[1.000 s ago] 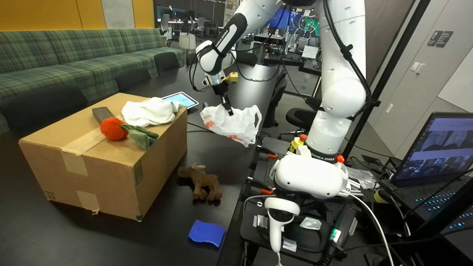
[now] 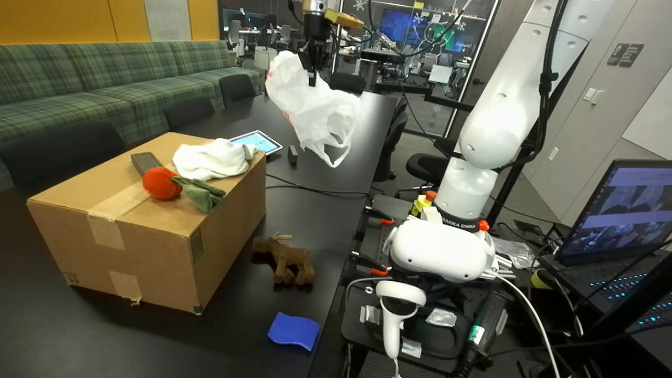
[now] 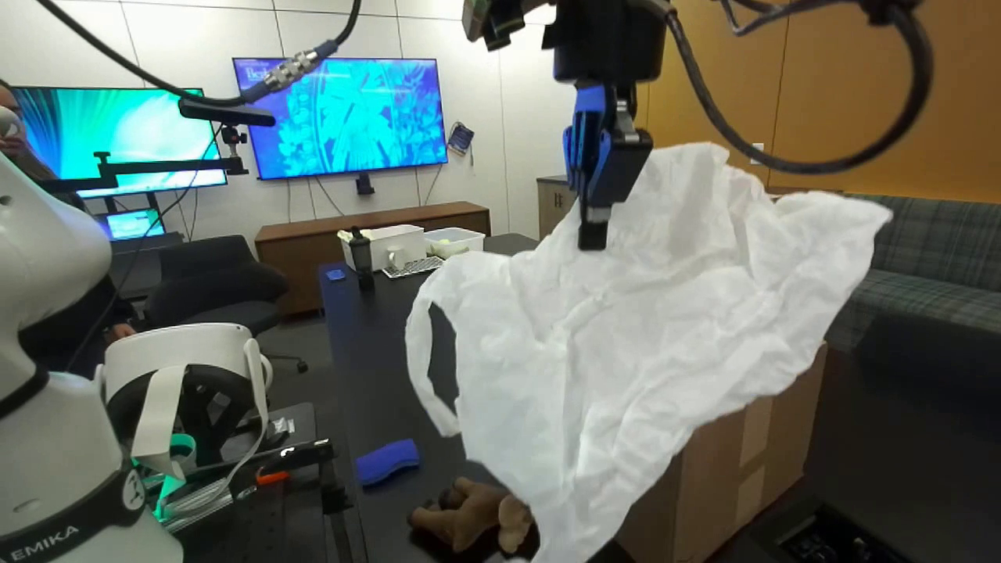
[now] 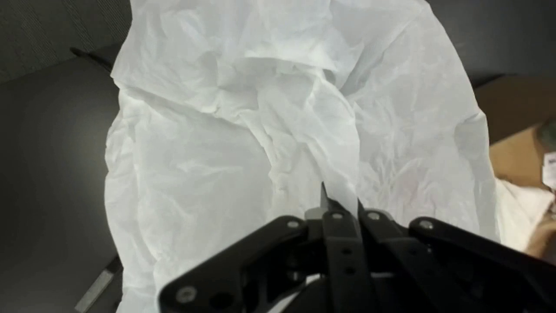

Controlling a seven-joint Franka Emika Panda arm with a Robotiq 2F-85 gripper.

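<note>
A crumpled white plastic bag hangs in the air above the dark table, its loop handle dangling on one side. My gripper is shut on it from above. In the exterior view 2, the bag spreads out broadly below and behind my gripper. From the wrist, a fold of the bag runs in between the closed tips of my gripper, and the sheet hides most of the table below.
A cardboard box carries a white cloth, a red-orange plush and a grey block. A brown stuffed animal and a blue sponge lie on the table. A tablet is behind the box.
My arm has risen well above the table and carried the bag up with it. The bag now hangs in the air instead of being low at the tabletop. Box, plush animal and sponge are unchanged.
</note>
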